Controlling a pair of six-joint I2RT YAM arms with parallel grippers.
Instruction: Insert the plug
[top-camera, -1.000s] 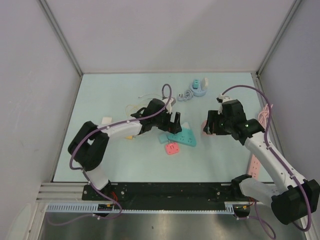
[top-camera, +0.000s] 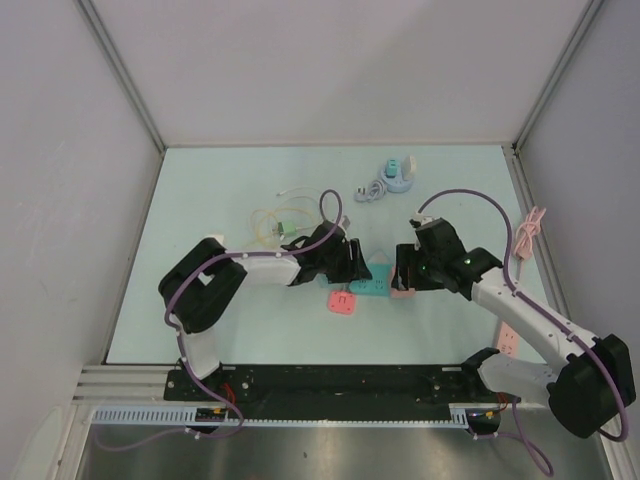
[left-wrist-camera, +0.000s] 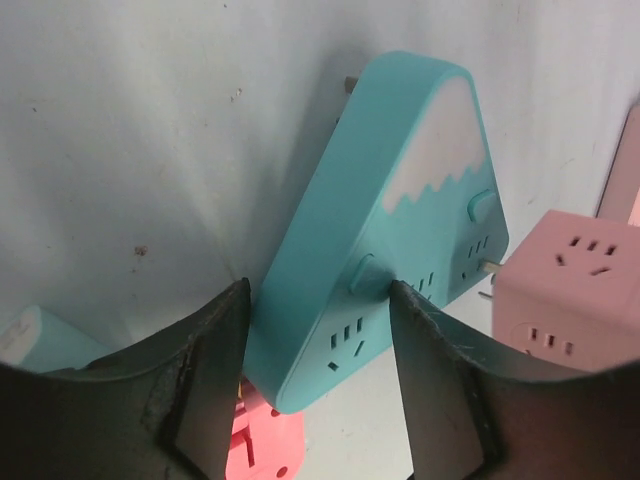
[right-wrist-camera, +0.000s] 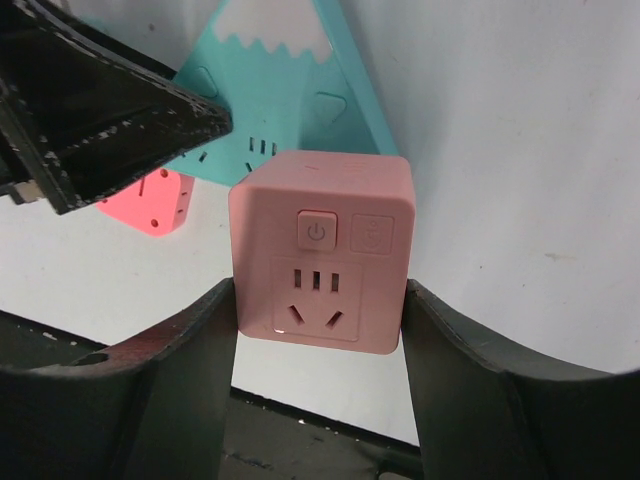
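Observation:
My right gripper is shut on a pink cube plug, its socket-and-button face turned toward the right wrist camera. In the left wrist view, metal prongs stick out of the cube toward the teal power strip, close to its slotted face. The teal strip has a pale zigzag patch and lies between the fingers of my left gripper; whether both fingers press on it is hard to tell. From the top, the pink cube is right beside the strip. Whether the prongs line up with slots cannot be told.
A red-pink socket block lies just in front of the strip. Cables lie behind the left arm, and a blue-white device stands at the back. The front middle of the table is clear.
The right gripper has brought the pink cube left and forward, up to the strip. My left gripper has come down around the strip, which now lies straighter across the table.

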